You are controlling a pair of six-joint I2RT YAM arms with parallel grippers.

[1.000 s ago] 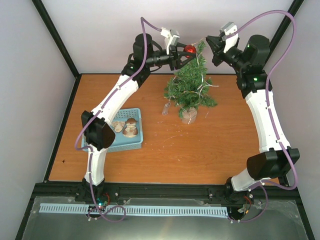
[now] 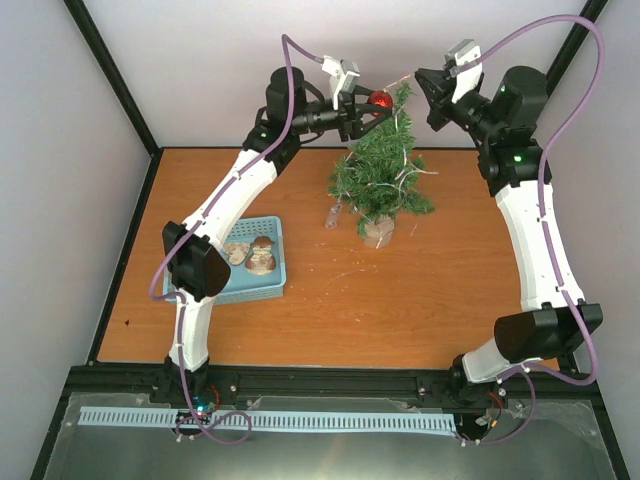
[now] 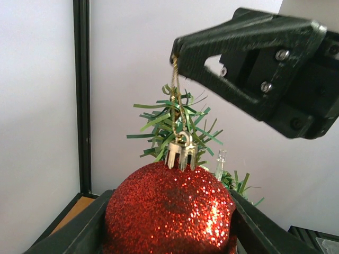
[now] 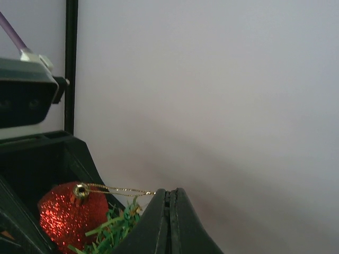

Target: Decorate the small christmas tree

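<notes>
A glittery red bauble (image 2: pixel 380 99) sits between the fingers of my left gripper (image 2: pixel 384 102), shut on it near the top of the small green tree (image 2: pixel 378 172). From the bauble's gold cap (image 3: pixel 181 155), a gold string (image 3: pixel 176 100) runs up to the tip of the other gripper in the left wrist view. My right gripper is shut, and the string (image 4: pixel 124 189) stretches to its fingertips, pinched there. The tree top (image 4: pixel 117 227) shows below the string in the right wrist view. How far the string is from the branches is hard to judge.
A light blue basket (image 2: pixel 250 291) holding several brownish-white ornaments (image 2: pixel 260 262) stands on the left of the wooden table. A clear hanging piece (image 2: pixel 333 216) is at the tree's lower left. The table's front and right are bare.
My right gripper has shifted slightly right, and the string between it and the bauble looks more drawn out. The left gripper, bauble and tree look unmoved.
</notes>
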